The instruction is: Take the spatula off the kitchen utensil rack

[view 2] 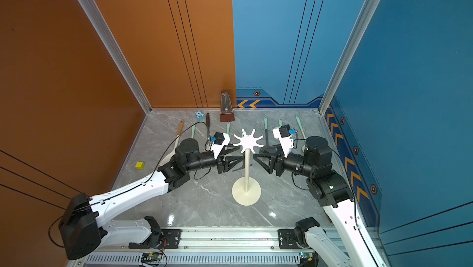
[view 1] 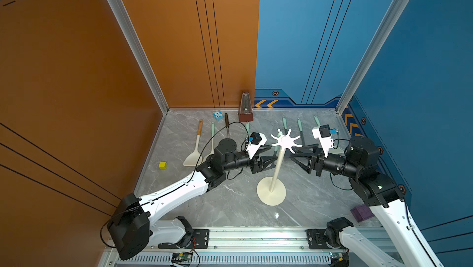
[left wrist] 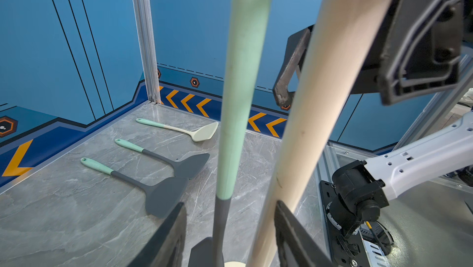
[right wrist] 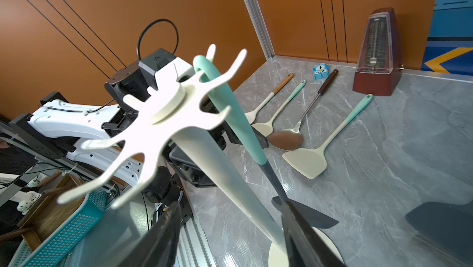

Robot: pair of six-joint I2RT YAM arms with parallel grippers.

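Observation:
A cream utensil rack (view 1: 277,170) stands mid-table, with a round base and a star-shaped hook top. From one of its hooks hangs a spatula (right wrist: 244,124) with a mint handle and dark grey blade, close to the pole on the far side. My left gripper, its fingers parted, points at the rack from the left; in its wrist view the spatula's handle and the pole stand beyond the fingers (left wrist: 165,237). Opposite, my right gripper (view 2: 262,159) is part open just right of the pole. Neither visibly grips anything.
Several other utensils lie on the table, including a cream turner (right wrist: 308,161) and grey turners (left wrist: 165,195). A metronome (right wrist: 377,52) stands at the back wall. A yellow cube (view 1: 162,165) lies at left, a purple block (view 1: 362,212) at right. The front table area is clear.

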